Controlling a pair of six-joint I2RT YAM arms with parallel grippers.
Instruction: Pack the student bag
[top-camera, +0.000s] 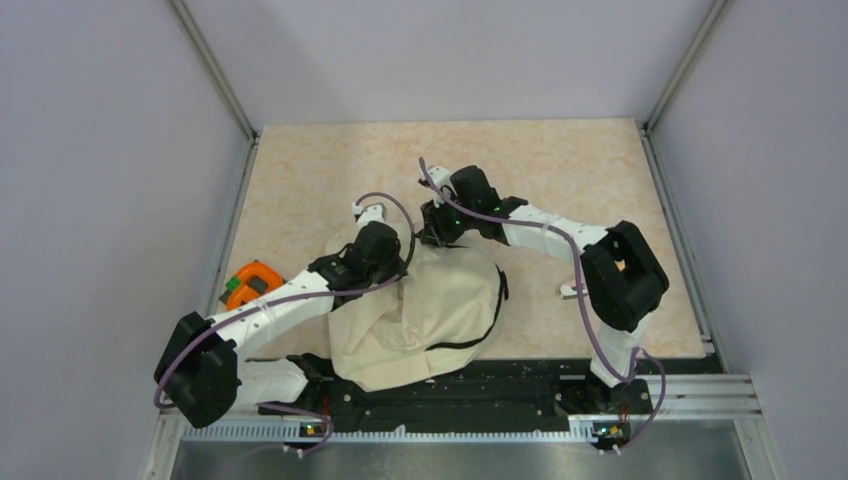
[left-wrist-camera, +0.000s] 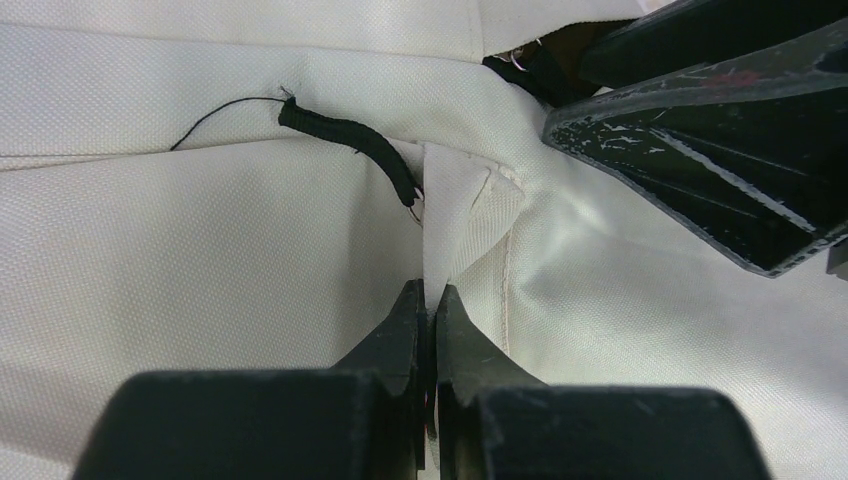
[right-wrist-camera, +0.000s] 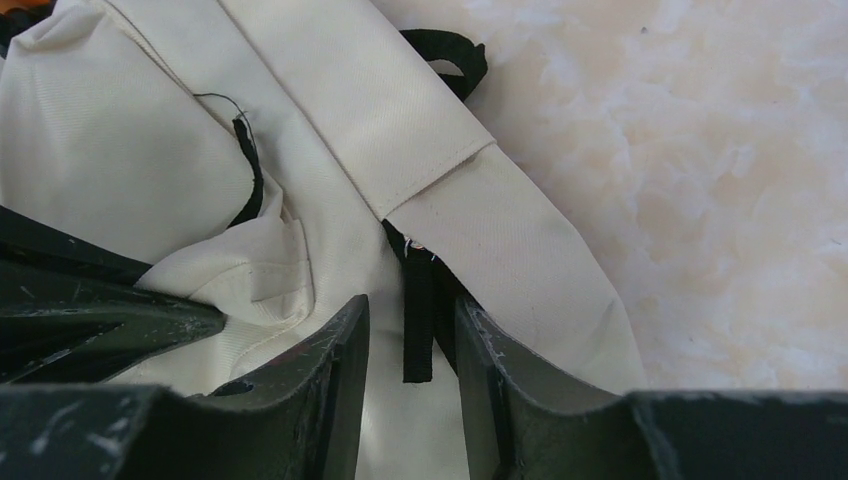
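The cream student bag (top-camera: 450, 290) lies flat and rumpled at the table's front, with black zip edging on its right side. A pinched fold of its fabric (left-wrist-camera: 452, 205) stands up between the fingertips of my left gripper, which is shut on it. Just beyond this fold is a short black cord pull (left-wrist-camera: 350, 137). My right gripper is open low over the bag's upper edge. Between its spread fingers lies a black zip pull strap (right-wrist-camera: 418, 325), apart from the left finger; contact on the right side is unclear.
An orange case (top-camera: 252, 283) with coloured parts sits on the table left of the bag. Partly behind the right arm is a small white item (top-camera: 573, 291). The rear table (top-camera: 340, 155) is bare. Both grippers are close together.
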